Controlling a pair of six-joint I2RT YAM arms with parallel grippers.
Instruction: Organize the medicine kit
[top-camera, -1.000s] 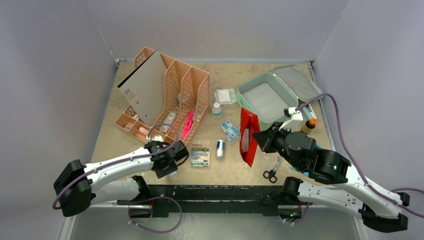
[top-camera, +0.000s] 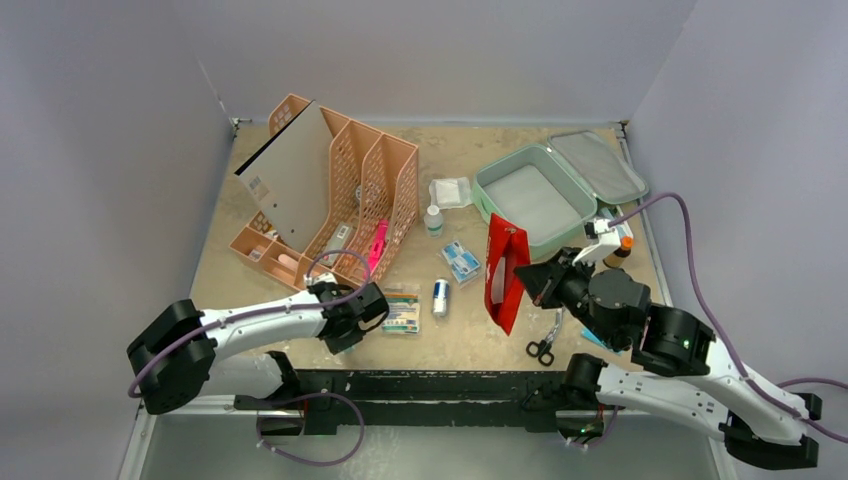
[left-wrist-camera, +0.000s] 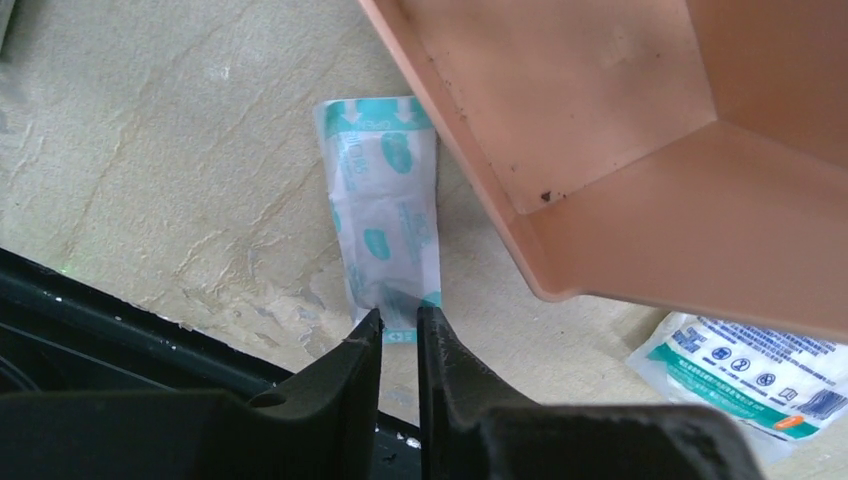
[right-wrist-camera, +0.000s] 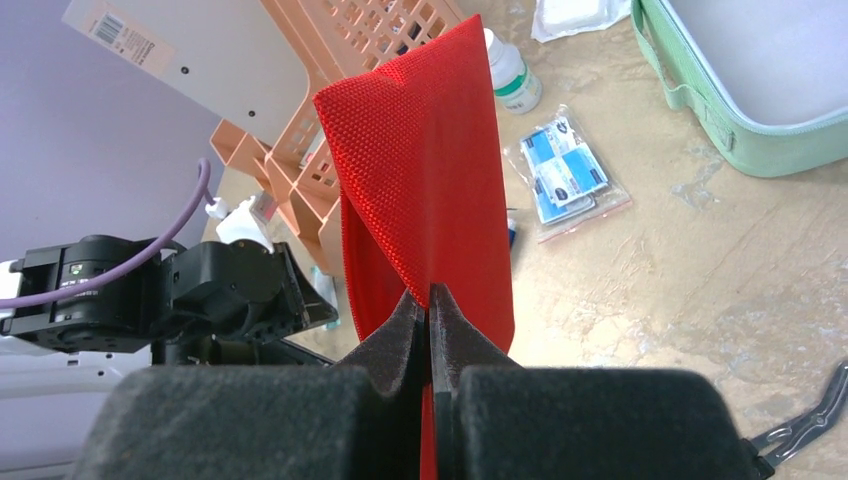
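A narrow white-and-teal packet (left-wrist-camera: 380, 205) lies on the table in the left wrist view, beside and partly under the edge of the peach organizer. Over its lower end is my left gripper, fingertips a small gap apart; whether they touch the packet is unclear. In the right wrist view a tall red pouch (right-wrist-camera: 440, 170) hangs from my right gripper, which is shut on its thin edge. From the top, this pouch (top-camera: 507, 265) is held up in front of the green case (top-camera: 482, 196), which stands open and empty.
The peach organizer (top-camera: 404, 160) fills the left side. Between it and the case lie a white-capped bottle (top-camera: 433, 221), a blue packet bag (top-camera: 461, 262), a small tube (top-camera: 440, 297) and a flat package (top-camera: 402, 313). Scissors (top-camera: 543, 347) lie near the front edge.
My left arm has shifted slightly to the right. My right gripper and the red pouch have also moved a little right. The objects on the table look unmoved.
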